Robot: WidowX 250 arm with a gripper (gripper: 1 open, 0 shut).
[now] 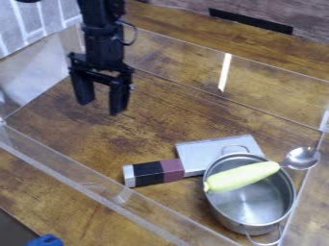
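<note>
The black gripper (100, 92) hangs at the upper left over the wooden floor of the clear-walled enclosure, its two fingers apart with nothing seen between them. At the lower right a steel pot (251, 208) has the thick pale yellow-green handle of a spoon lying across its top. Behind the pot's left side is a silver flat blade (206, 150), with a black, plum and silver handle joined to its left end. A metal ladle or spoon (302, 158) lies to the right of the pot.
Clear low walls (77, 173) surround the area. The middle and left of the wooden surface are bare. A blue object (44, 239) sits outside at the bottom left corner.
</note>
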